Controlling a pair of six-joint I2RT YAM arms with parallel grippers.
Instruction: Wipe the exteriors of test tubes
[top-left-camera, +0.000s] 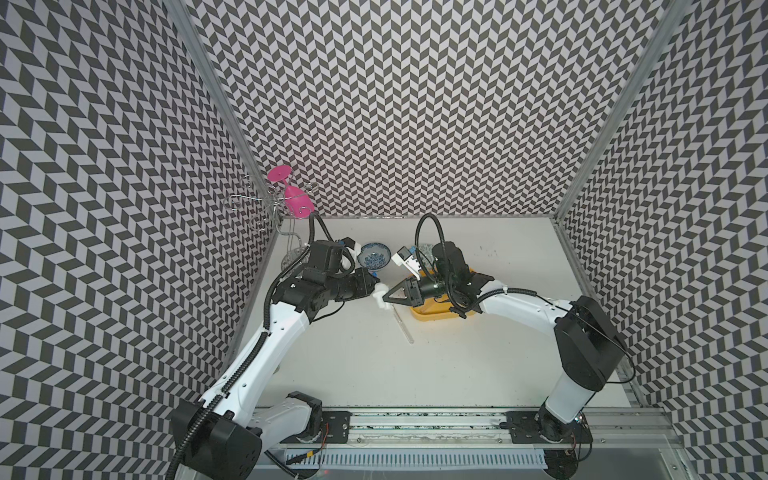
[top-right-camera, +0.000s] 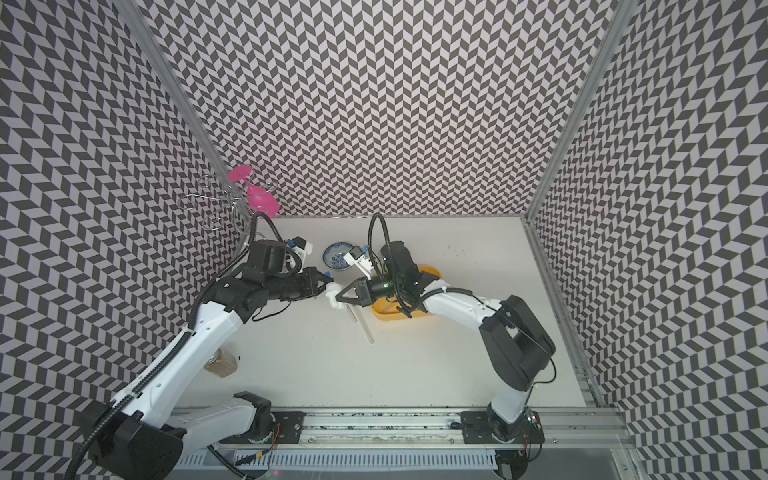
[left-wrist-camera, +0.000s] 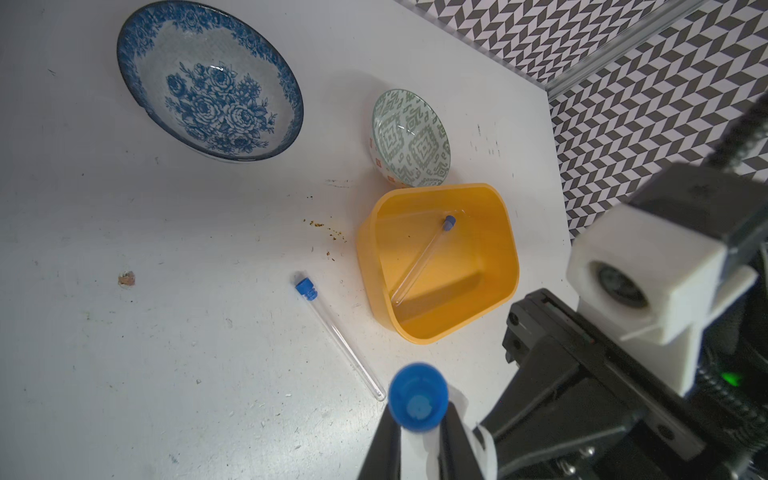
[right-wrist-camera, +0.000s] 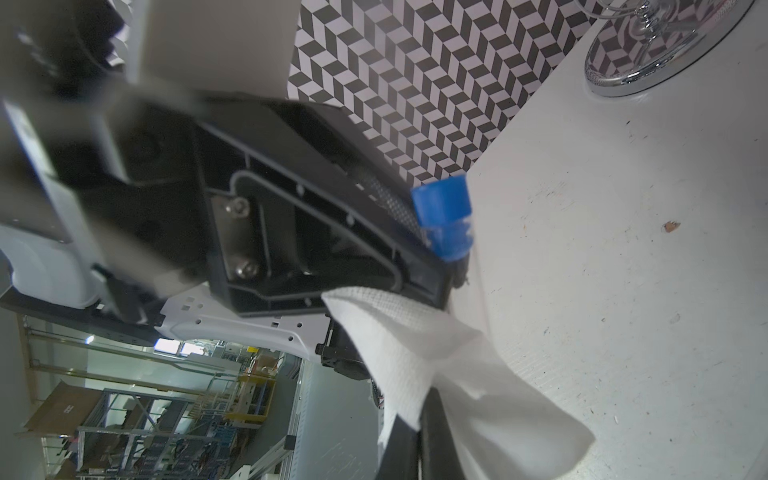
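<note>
In the left wrist view, my left gripper is shut on an upright test tube by its blue cap. My right gripper is shut on a white wipe, which hangs against that tube just below the cap. In both top views the two grippers meet above the table's middle. Another capped test tube lies on the table, and one more lies inside the yellow container.
A blue floral bowl and a green patterned bowl stand at the back. A metal rack with pink items is at back left. The table's front is mostly clear.
</note>
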